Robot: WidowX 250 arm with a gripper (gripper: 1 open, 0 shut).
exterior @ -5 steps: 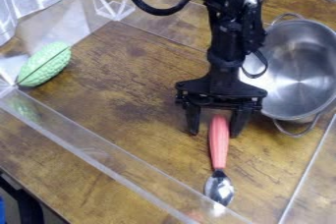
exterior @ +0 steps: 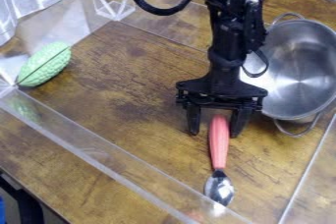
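My black gripper (exterior: 215, 122) is low over the wooden table (exterior: 125, 85), at the handle end of a spoon with a pink handle (exterior: 218, 146) and a shiny metal bowl (exterior: 219, 188). The spoon lies lengthwise toward the front. The fingers sit around the top of the handle, partly hiding it; I cannot tell whether they grip it.
A large steel pot (exterior: 292, 66) stands right beside the gripper. A green textured oval object (exterior: 45, 64) lies at the left. Clear plastic walls border the work area, and the middle-left of the table is free.
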